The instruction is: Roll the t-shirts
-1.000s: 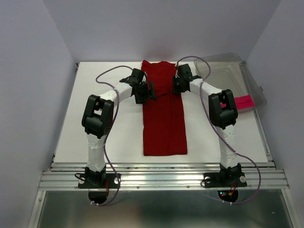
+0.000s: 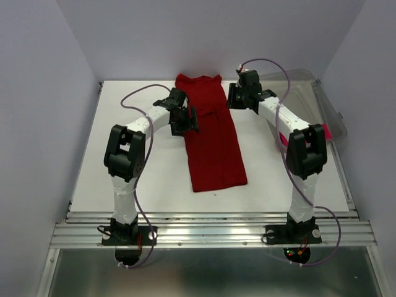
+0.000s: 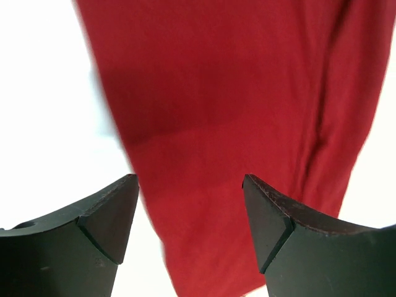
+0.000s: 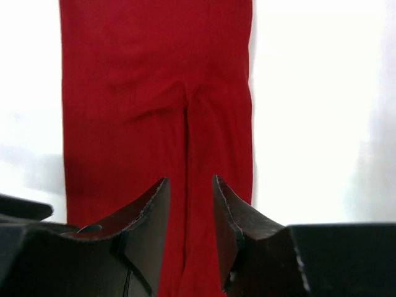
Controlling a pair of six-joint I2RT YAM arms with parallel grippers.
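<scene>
A dark red t-shirt (image 2: 213, 154) lies as a long folded strip down the middle of the white table, its top end spread wider at the back. In the left wrist view the shirt (image 3: 210, 124) runs beneath my left gripper, which is open above the shirt's left edge. My right gripper (image 2: 232, 98) hovers by the shirt's upper right edge. In the right wrist view the right gripper stands part open with no cloth visibly pinched, and a lengthwise crease in the shirt (image 4: 154, 142) shows beyond it.
A clear grey bin (image 2: 291, 79) stands at the back right, with bright red-pink cloth (image 2: 327, 131) inside. My right forearm reaches across its front left part. Bare white table (image 2: 139, 179) lies to the left of the shirt and in front of it.
The shirt has shifted back from its place a second ago. The right gripper has moved right, off the shirt's edge.
</scene>
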